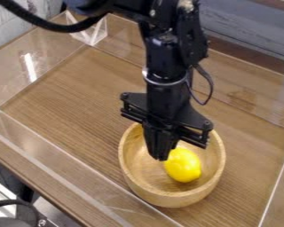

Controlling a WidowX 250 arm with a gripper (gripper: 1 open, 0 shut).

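The black gripper (161,149) hangs over a round wooden bowl (147,177), its fingertips low at the bowl's middle and pointing down, shut with nothing visible between them. A yellow object (184,167), rounded like a lemon, lies in the bowl just to the right of the fingertips. The back part of the bowl is hidden behind the gripper.
The wooden table (74,106) is clear to the left and behind the bowl. Clear panels edge it at left, right and back. Dark cables and hardware sit at the lower left, outside the table.
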